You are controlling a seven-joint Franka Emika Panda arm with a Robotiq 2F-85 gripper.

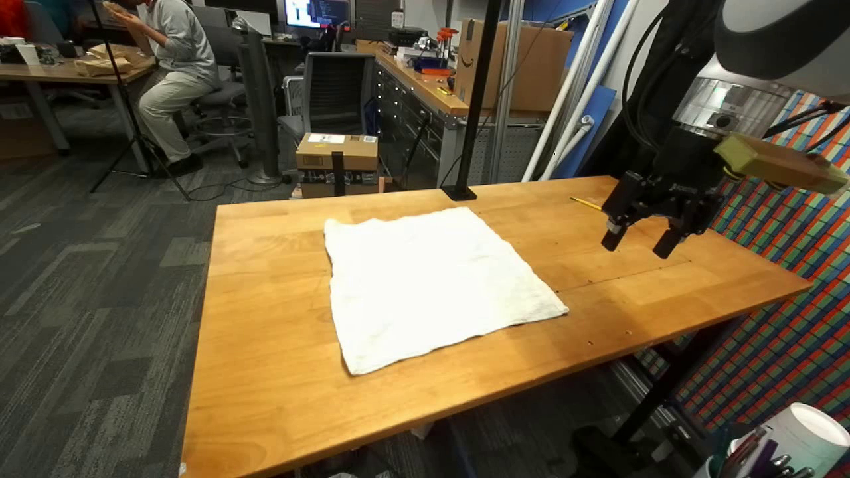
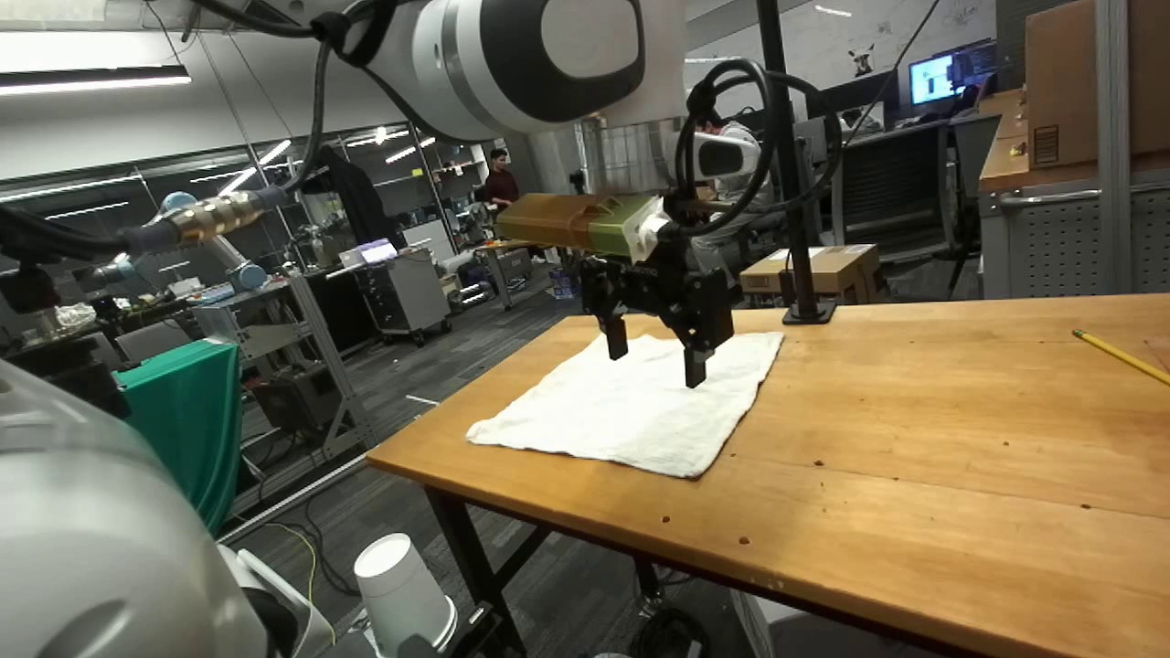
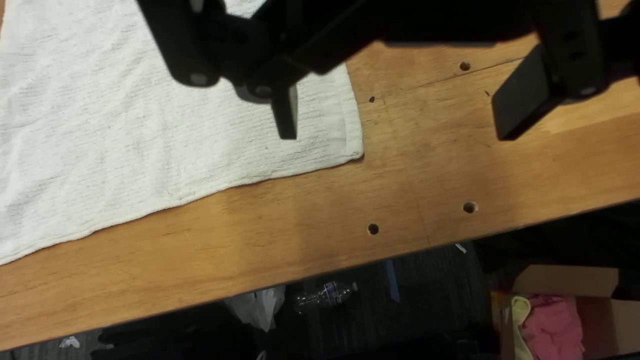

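Note:
A white cloth (image 1: 434, 287) lies spread out almost flat on the wooden table, its edges slightly wavy. Above the table, to the right of the cloth in exterior view 1, hangs my gripper (image 1: 637, 245), open and empty. Exterior view 2 shows the same gripper (image 2: 657, 360) in front of the cloth (image 2: 625, 411), apart from it. From the wrist, one corner of the cloth (image 3: 180, 132) appears beneath the left finger, while bare wood is under the right finger; the gripper has a wide gap between its tips.
A yellow pencil (image 2: 1121, 356) lies toward the table's far side. A black post (image 1: 459, 192) stands at the back edge. The bare table (image 1: 271, 334) is clear around the cloth. Below the front edge, an open cardboard box (image 3: 567, 279) sits on the floor.

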